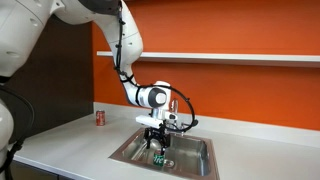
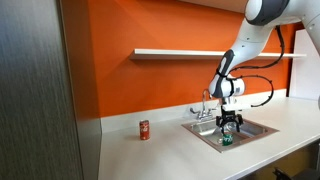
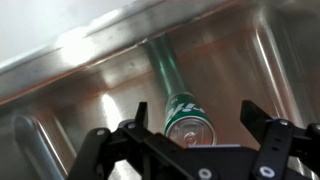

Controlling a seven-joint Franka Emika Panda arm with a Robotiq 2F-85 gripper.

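Note:
A green bottle or can (image 3: 187,122) with a pale round top stands in the metal sink (image 1: 205,158), seen from above in the wrist view. In exterior view 1 the green thing (image 1: 160,160) shows inside the basin below my gripper (image 1: 158,146). My gripper is open, its two dark fingers on either side of the green thing in the wrist view, one finger (image 3: 128,138) at left and the other (image 3: 265,125) at right. They do not touch it; a gap shows on both sides.
A faucet (image 2: 207,101) rises behind the basin. A red can (image 2: 144,130) stands on the white counter (image 2: 140,155), well away from the sink. A white shelf (image 2: 200,53) runs along the orange wall. Much of the counter is clear.

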